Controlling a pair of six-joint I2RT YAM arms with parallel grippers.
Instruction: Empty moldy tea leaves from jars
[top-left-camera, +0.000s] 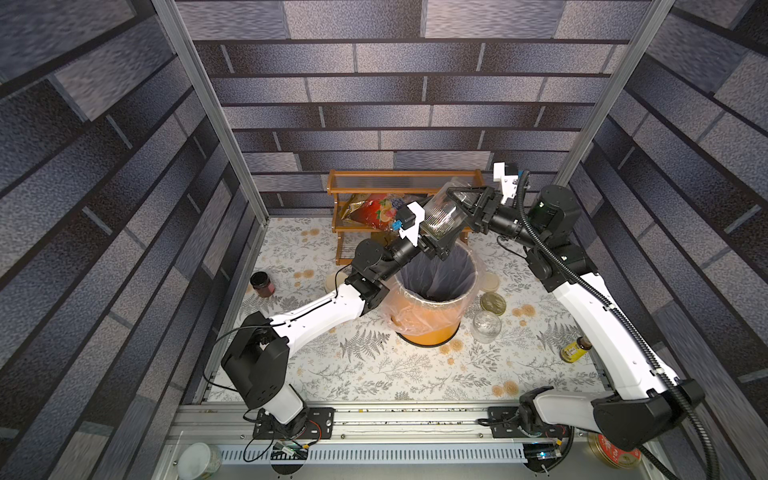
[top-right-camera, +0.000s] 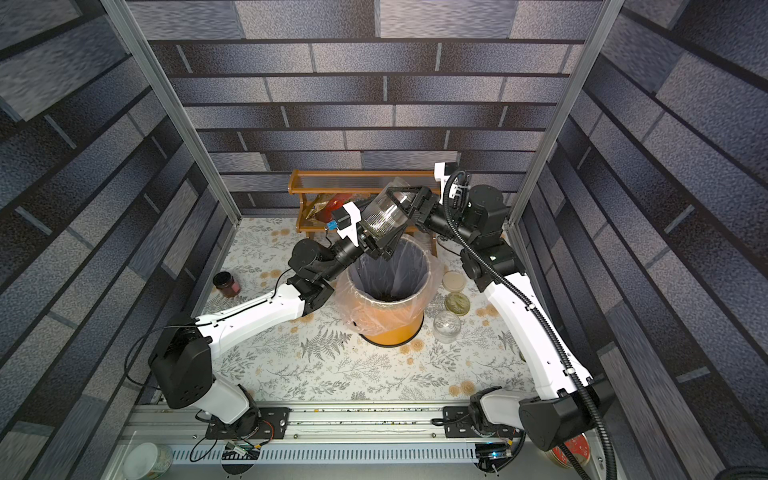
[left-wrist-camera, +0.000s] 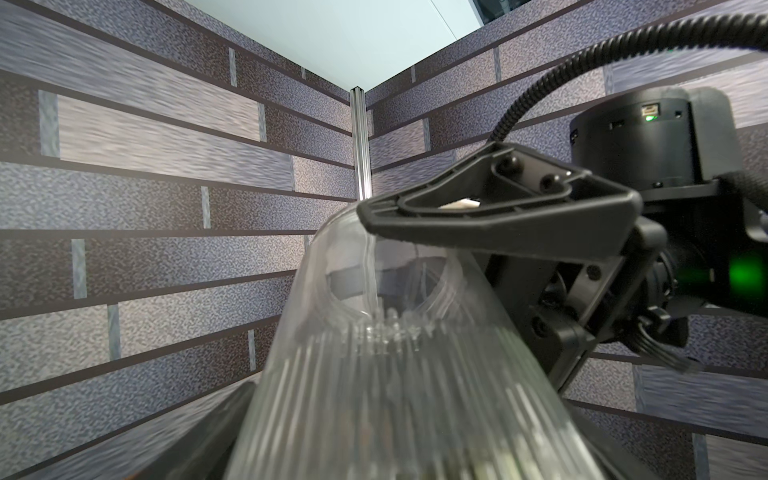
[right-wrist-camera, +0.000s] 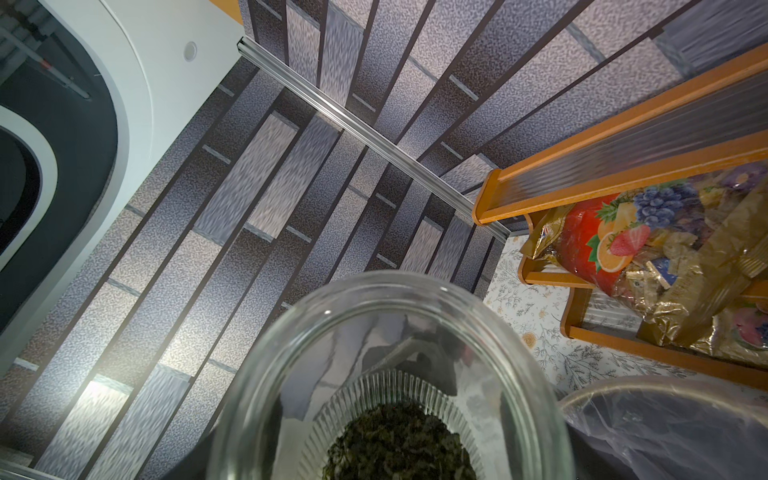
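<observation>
A clear ribbed glass jar (top-left-camera: 445, 214) is held tilted above the orange lined bin (top-left-camera: 428, 320). Near the jar's mouth end, my right gripper (top-left-camera: 461, 198) is shut on it; in the left wrist view one right finger (left-wrist-camera: 496, 232) lies across the glass. My left gripper (top-left-camera: 438, 242) has the jar's lower end between its fingers, which lie close against both sides. Through the open mouth, the right wrist view shows dark green tea leaves (right-wrist-camera: 404, 440) lying deep inside. The left fingertips are largely hidden behind the glass.
Behind the bin stands a wooden rack (top-left-camera: 404, 180) with a bag of sweets (top-left-camera: 374, 211). Right of the bin lie a greenish lid (top-left-camera: 493, 303) and a clear jar (top-left-camera: 485, 326). A dark small jar (top-left-camera: 262, 283) stands far left, a yellow bottle (top-left-camera: 575, 349) far right.
</observation>
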